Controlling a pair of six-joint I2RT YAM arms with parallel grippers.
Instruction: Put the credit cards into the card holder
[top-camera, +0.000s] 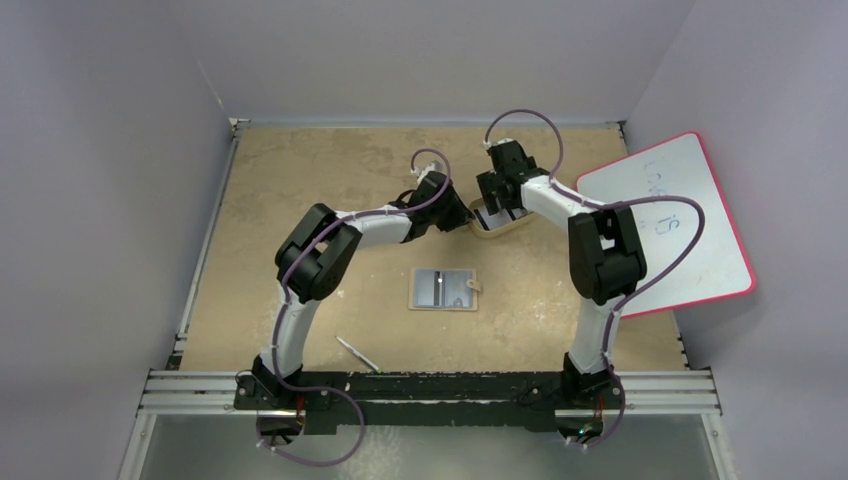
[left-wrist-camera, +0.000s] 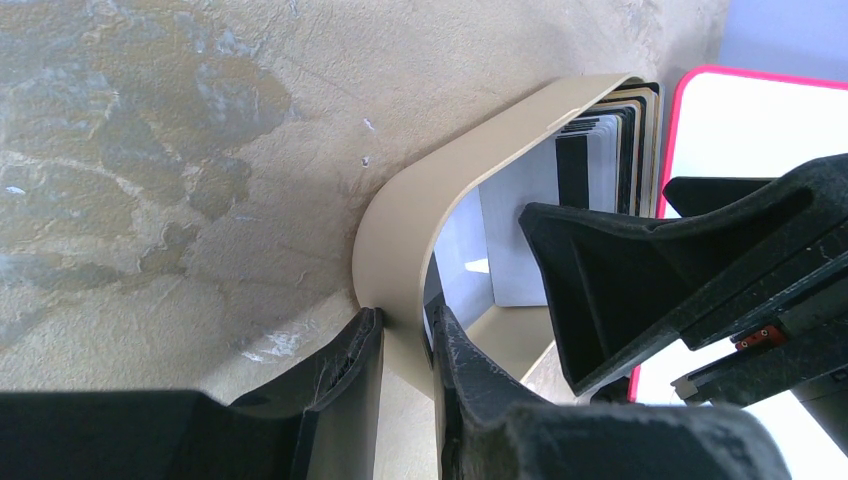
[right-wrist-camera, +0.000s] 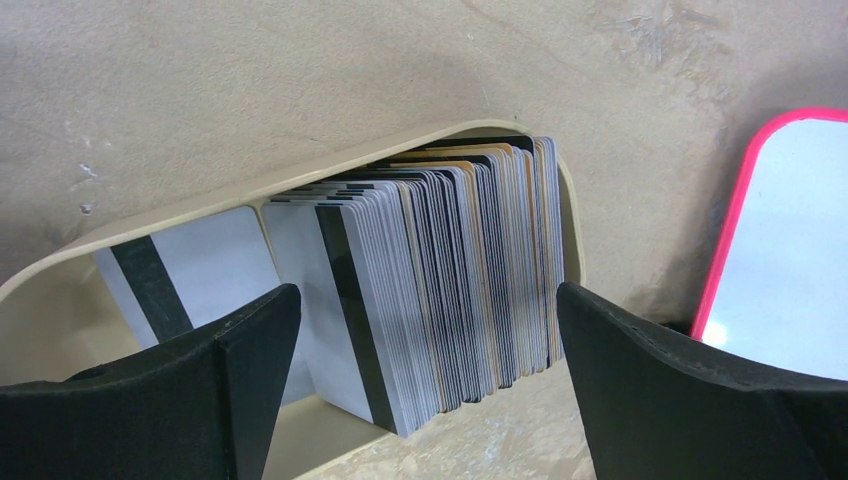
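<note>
A beige oval card holder (top-camera: 493, 229) is pinched at its near end by my left gripper, shut on its wall. In the right wrist view a dense stack of credit cards (right-wrist-camera: 390, 290) stands in the holder's right part, with a flat card (right-wrist-camera: 215, 260) in the left part. My right gripper hangs open over the holder, its fingers either side of the stack and nothing visibly held.
A tray with cards (top-camera: 443, 304) lies front centre, a white pen (top-camera: 357, 353) near the front edge. A red-rimmed whiteboard (top-camera: 690, 250) fills the right. The left of the table is clear.
</note>
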